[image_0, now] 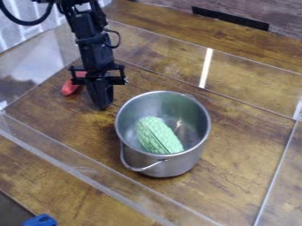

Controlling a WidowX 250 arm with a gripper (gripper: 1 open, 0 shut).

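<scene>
My black gripper (99,95) hangs low over the wooden table at the upper left, fingertips near the surface; its fingers are dark and I see nothing clearly between them. A red object (70,86) lies just left of the gripper, partly behind it. A steel pot (190,152) with a handle stands right of centre, holding a green textured object (157,135).
The table (242,106) is clear to the right and behind the pot, with a white tape strip (207,68) on it. Transparent edging runs along the left and right. A blue object (39,220) sits at the bottom left corner.
</scene>
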